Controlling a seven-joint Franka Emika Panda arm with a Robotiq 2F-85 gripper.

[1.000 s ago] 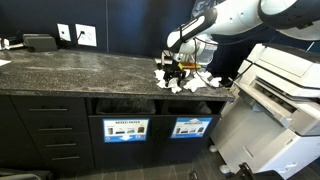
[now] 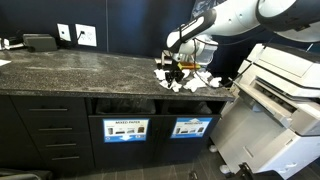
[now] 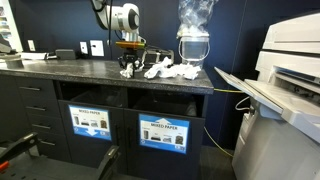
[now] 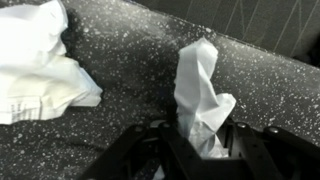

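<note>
In the wrist view, a crumpled white paper (image 4: 198, 95) stands up from the dark speckled counter, between the black fingers of my gripper. The fingers flank its lower part; whether they press on it cannot be told. To the left lies a larger white crumpled piece (image 4: 40, 65), apart from the gripper. In the first exterior view my gripper (image 2: 178, 76) points down among the white papers (image 2: 195, 82) at the counter's right end. The second exterior view has the gripper (image 3: 128, 70) low over the counter, left of more white pieces (image 3: 172, 70).
Two signs, a left one (image 2: 125, 129) and a right one (image 2: 190, 127), hang on the cabinet front below dark openings. A white slanted unit (image 2: 280, 100) stands to the right. The counter's left stretch (image 2: 80, 75) is mostly clear.
Over the last second the arm stays at nearly the same place above the papers. Any shift of the gripper is too small to make out.
</note>
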